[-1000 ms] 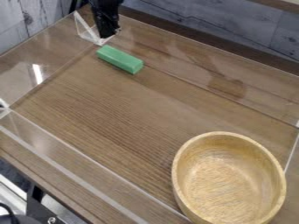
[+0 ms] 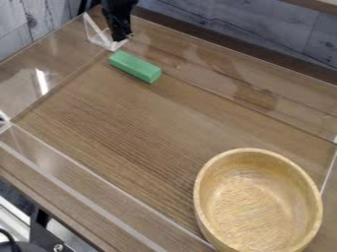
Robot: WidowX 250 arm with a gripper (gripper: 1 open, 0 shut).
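My gripper point(image 2: 108, 35) is at the top left of the camera view, at the back of the wooden table, dark and partly cut off by the frame's top, with a pale translucent shape around its lower end. Whether it is open or shut is unclear. A green block point(image 2: 136, 67) lies on the table just below and to the right of it, apart from it. A round, light wooden bowl point(image 2: 258, 236) stands at the front right.
The wooden table point(image 2: 118, 148) is bare through the middle and left. Clear plastic panels run along its left side. A grey wall closes the back, and dark cables show at the lower left corner.
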